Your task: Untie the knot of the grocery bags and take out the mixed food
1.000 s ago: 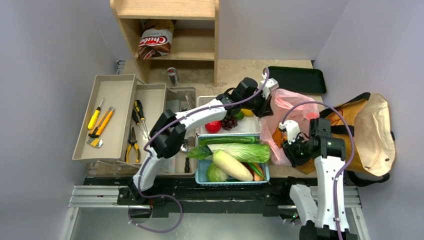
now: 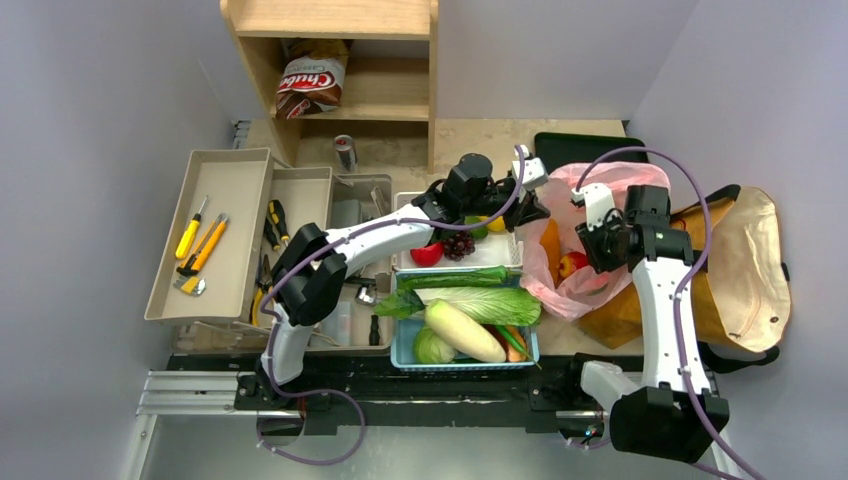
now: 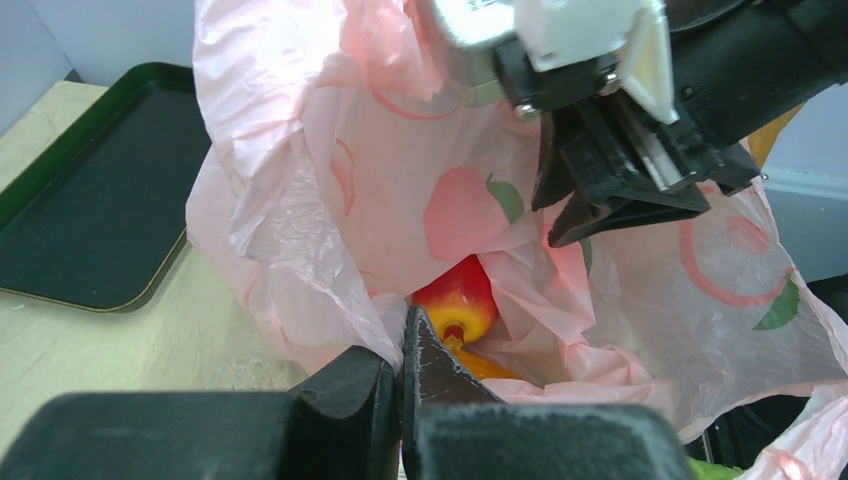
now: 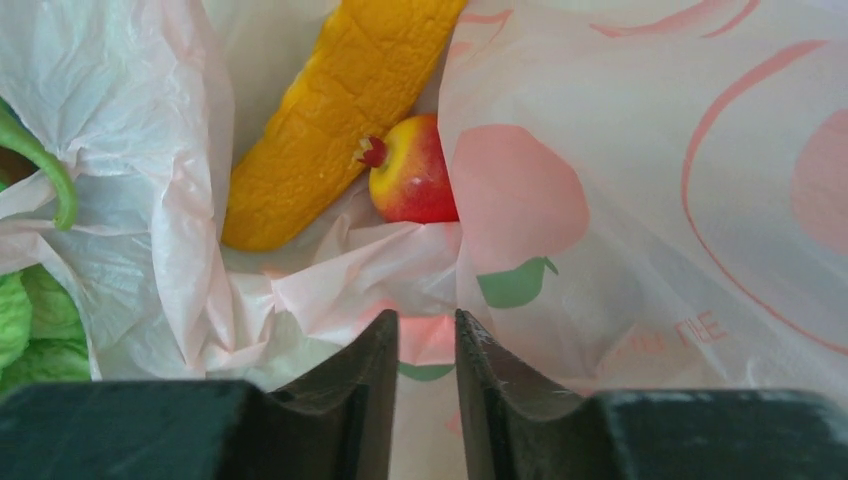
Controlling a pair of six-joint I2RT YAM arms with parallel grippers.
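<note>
The pink plastic bag [image 2: 570, 178] is open at the top, its mouth spread wide. Inside it, a red and yellow fruit [image 4: 418, 178] lies against a long orange-yellow food item [image 4: 320, 120]. My left gripper is shut on the bag's near-left rim, with thin plastic running down between its fingertips. Over the bag's mouth is my right gripper, its fingertips a little apart. Seen in the right wrist view, its fingers [image 4: 378, 365] have only bag plastic behind them and nothing between. The lower part of the bag's contents is hidden by folds.
A blue basket of vegetables [image 2: 402, 350] and a white basket [image 2: 512, 250] of fruit stand left of the bag. Behind is a dark green tray [image 2: 590, 148], empty where visible. A brown tote bag [image 2: 745, 300] lies at the right.
The bag's mouth has opened wider, showing the red fruit. My right gripper shifted well further back over the bag. The left gripper moved slightly left.
</note>
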